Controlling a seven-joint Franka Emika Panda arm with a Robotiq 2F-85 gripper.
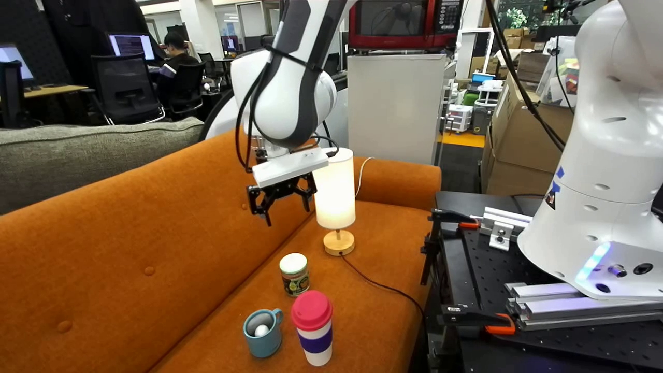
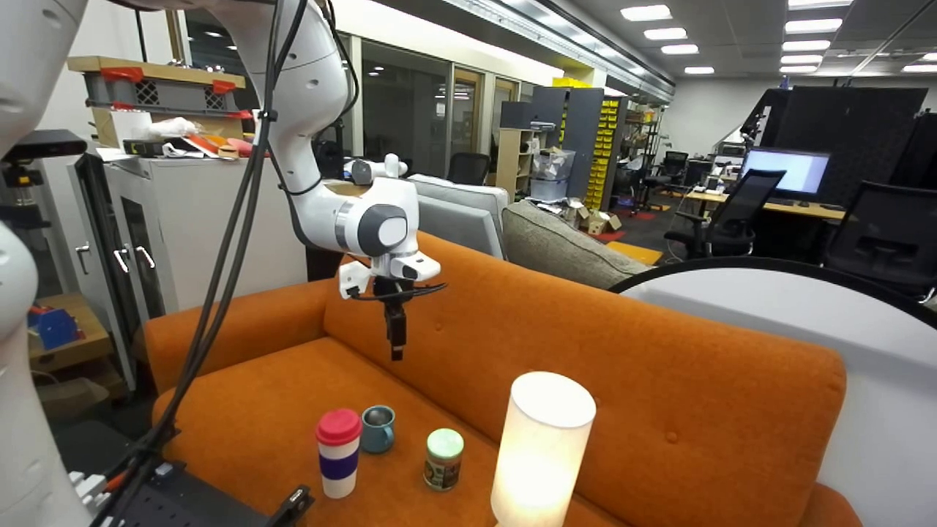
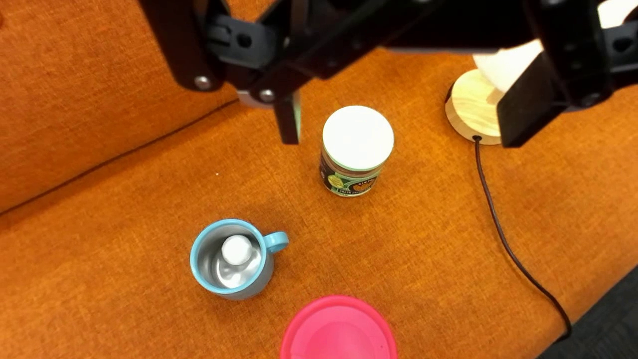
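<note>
My gripper hangs above the orange couch, its fingers wide apart with nothing between them. In the wrist view a jar with a pale lid and dark label stands upright below the gap, nearer the left finger. A blue mug with a metal inside holds a white ball. Beside the mug is a cup with a red lid, white body and purple band; only its lid shows in the wrist view. A lit lamp stands on a round wooden base close to the gripper.
The couch backrest rises behind these things. From the lamp base a dark cord runs over the seat's front edge. A black table with clamps stands in front of the couch. The seat left of the mug is bare.
</note>
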